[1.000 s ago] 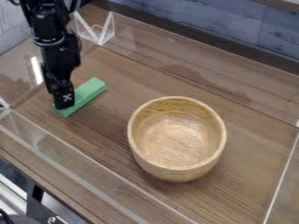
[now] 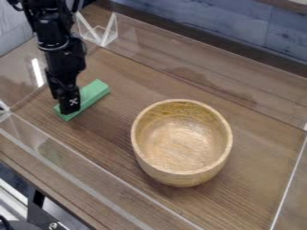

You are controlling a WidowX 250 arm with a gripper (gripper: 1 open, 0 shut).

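Observation:
A green rectangular block point(image 2: 92, 94) lies on the wooden table at the left, angled toward the upper right. The black robot gripper point(image 2: 68, 101) comes down from the upper left over the block's lower-left end, hiding part of it. Whether the fingers are open or closed around the block cannot be made out.
A large tan bowl point(image 2: 182, 135) stands on the table right of center. Clear plastic barriers run along the left and front edges. A wooden wall point(image 2: 240, 22) borders the back. The back middle and right of the table are clear.
The gripper has shifted slightly at the block's lower-left end. The block and bowl appear in about the same places.

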